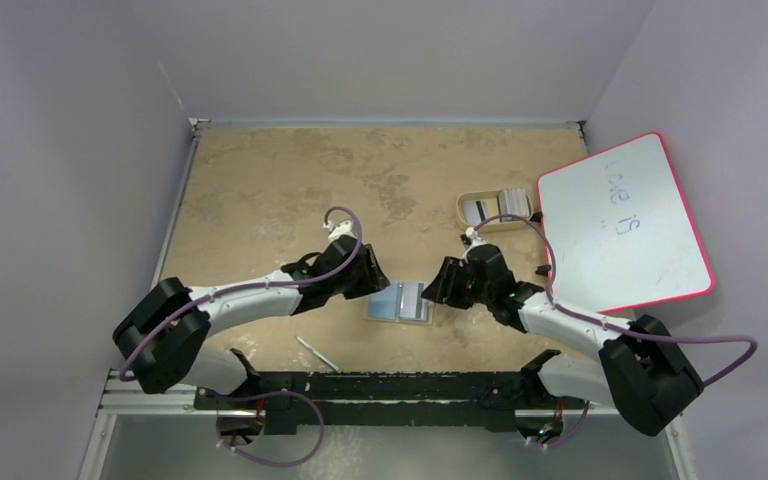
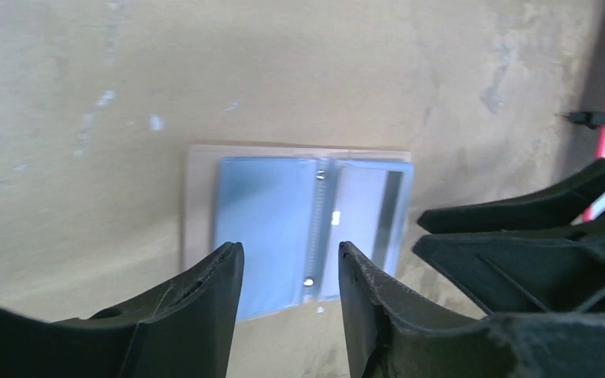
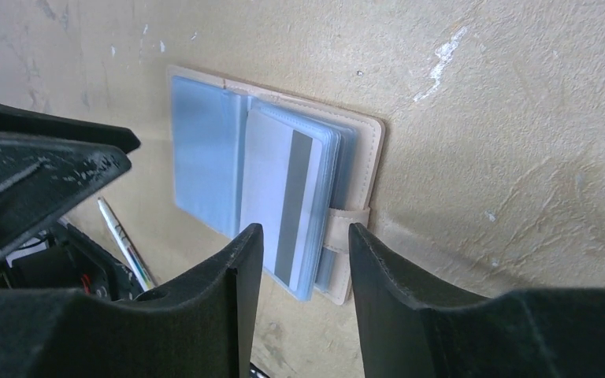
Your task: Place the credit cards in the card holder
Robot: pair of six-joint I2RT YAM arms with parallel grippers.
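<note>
An open blue card holder (image 1: 383, 300) with a beige cover lies on the table between my grippers. A white card with a grey stripe (image 3: 265, 173) sits in its right half, seen in both wrist views; the left half shows plain blue (image 2: 265, 228). My left gripper is open above the holder, nothing between its fingers. My right gripper is open over the holder's right edge, also empty.
A tray (image 1: 493, 224) with more cards stands at the back right, beside a whiteboard (image 1: 623, 240). A pen (image 1: 317, 355) lies at the front left. The back left of the table is clear.
</note>
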